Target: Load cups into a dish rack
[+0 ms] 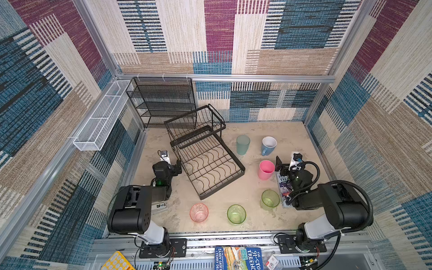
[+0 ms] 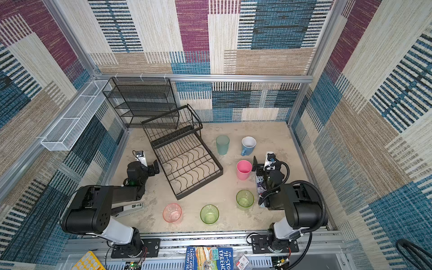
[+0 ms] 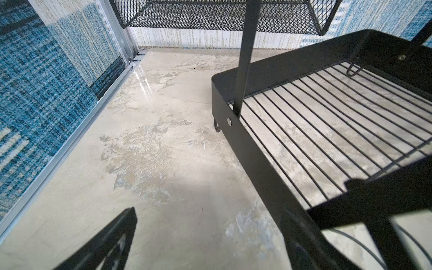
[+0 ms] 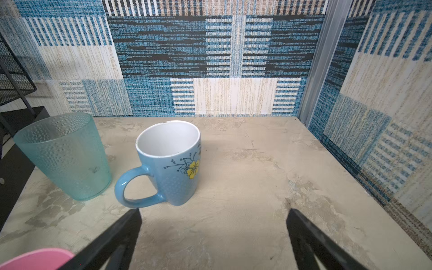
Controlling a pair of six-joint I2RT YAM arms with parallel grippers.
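Note:
The black wire dish rack (image 1: 239, 170) stands left of the table's middle with no cup in it. To its right are a teal cup (image 4: 67, 157), a blue mug (image 4: 180, 175) with its handle to the left, and a pink cup (image 1: 266, 170). Nearer the front edge stand a clear red cup (image 1: 199, 212) and two green cups, one in the middle (image 1: 236, 214) and one further right (image 1: 270, 199). My left gripper is open and empty beside the rack's left side. Open and empty, my right gripper hovers just right of the pink cup, facing the back wall.
A black mesh shelf (image 1: 164, 103) stands behind the rack, and a white wire basket (image 1: 102, 118) hangs on the left wall. A book (image 1: 284, 184) lies under the right arm. Bare table extends right of the blue mug.

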